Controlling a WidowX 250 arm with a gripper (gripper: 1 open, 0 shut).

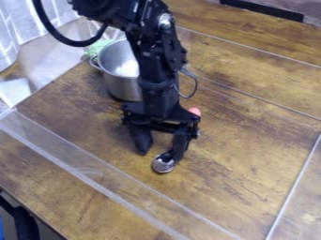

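Note:
The black gripper (160, 145) hangs low over the wooden table (251, 141), its fingers spread apart. A small round silver object (164, 163), likely a spoon or lid, lies just below the right finger; whether they touch I cannot tell. A pink object (194, 112) shows only slightly behind the gripper, mostly hidden by it.
A steel pot (118, 66) stands behind the arm at the upper left, with something green beside it. Whitish cloth or plastic (13, 92) lies at the left edge. The right side of the table is clear.

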